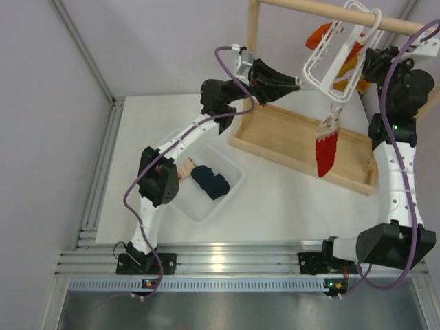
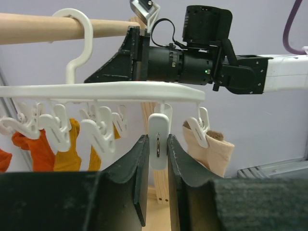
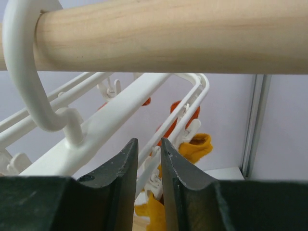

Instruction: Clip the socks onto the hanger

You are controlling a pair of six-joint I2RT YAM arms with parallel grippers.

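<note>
The white hanger (image 1: 344, 58) is hooked over the wooden rod (image 1: 330, 8) and stands turned at an angle to it. My left gripper is shut on a white clip (image 2: 158, 124) at the hanger's near end. A red sock (image 1: 326, 152) with a pale cuff (image 2: 208, 150) dangles from a neighbouring clip. Orange and yellow socks (image 2: 68, 151) hang farther along. My right gripper is at the hanger's far right side, its fingers apart, with a white rail (image 3: 149, 175) of the hanger visible in the gap; whether they touch it I cannot tell.
A white bin (image 1: 234, 167) at the left holds a dark sock (image 1: 210, 182) and a pinkish one (image 1: 185, 169). The rack's wooden base (image 1: 282, 132) lies below the hanger. The table's front middle is clear.
</note>
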